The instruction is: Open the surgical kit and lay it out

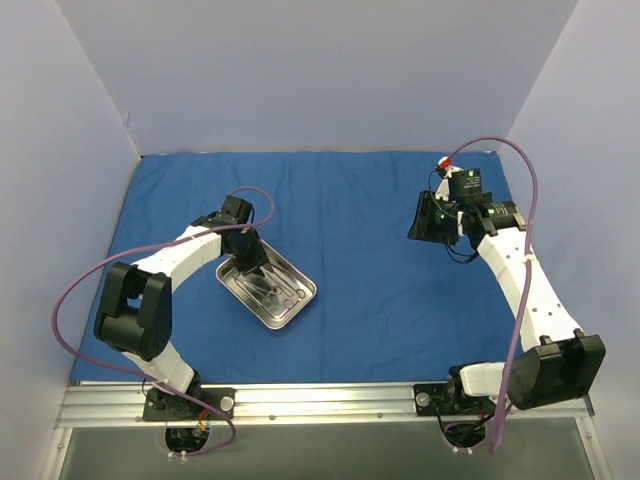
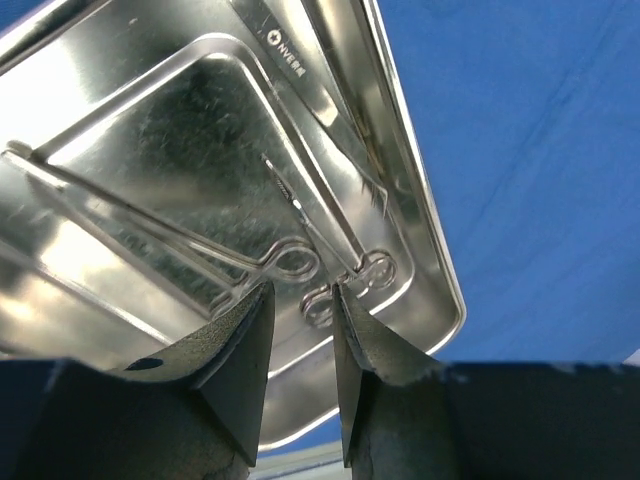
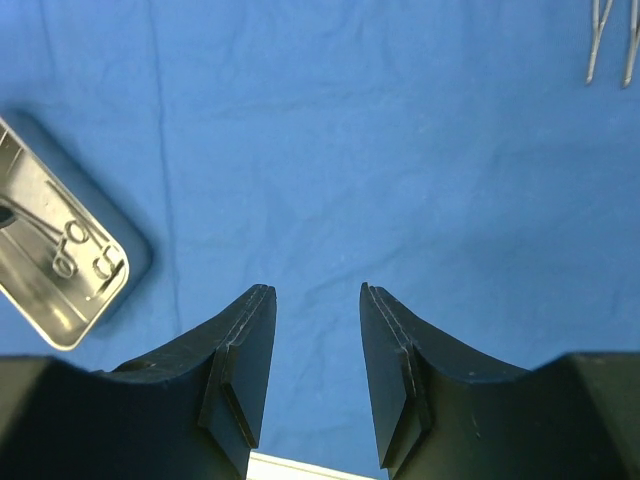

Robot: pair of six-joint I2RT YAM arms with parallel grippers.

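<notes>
A steel tray (image 1: 308, 298) lies slanted on the blue cloth, left of centre. Inside it are several instruments: tweezers (image 2: 285, 55) along one wall, ring-handled scissors (image 2: 185, 240) and a smaller ring-handled tool (image 2: 318, 238). My left gripper hovers over the tray, its fingertips apart near the ring handles, gripping nothing. From above, the left gripper (image 1: 258, 268) covers part of the tray. Far off to the right, my right gripper hangs open above bare cloth. Two thin metal tool ends (image 3: 600, 45) show at the top right corner of the right wrist view.
The blue cloth (image 1: 365, 290) is bare across the middle and front. Grey walls (image 1: 320, 75) close off the back and both sides. A pale rail (image 1: 330, 392) runs along the front edge.
</notes>
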